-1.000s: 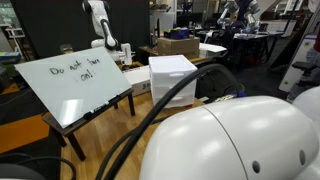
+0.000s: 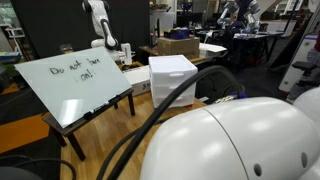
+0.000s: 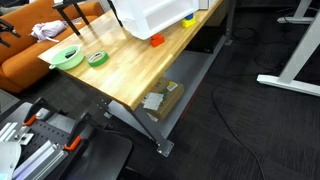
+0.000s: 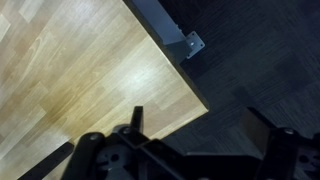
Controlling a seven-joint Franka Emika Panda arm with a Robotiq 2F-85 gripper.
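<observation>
My gripper stands open in the wrist view, its dark fingers spread apart with nothing between them. Below it show the corner of the wooden table [image 4: 100, 75] and the dark floor past its edge. In exterior view 1 the arm's white body [image 2: 225, 140] fills the lower right, and the gripper cannot be made out. On the table in exterior view 2 are a green bowl [image 3: 66, 57], a green tape roll [image 3: 97, 59], a small orange object [image 3: 157, 40] and a white bin [image 3: 155, 14].
A whiteboard [image 2: 75, 85] with handwriting leans beside the white bin in exterior view 1. A yellow item [image 3: 189, 20] rests near the table's edge. Underneath is a cardboard box [image 3: 165, 100]. The near corner of the tabletop is bare. A black cable arches across the arm.
The white arm body and its black cable have shifted very slightly in exterior view 1. The table objects look unmoved there.
</observation>
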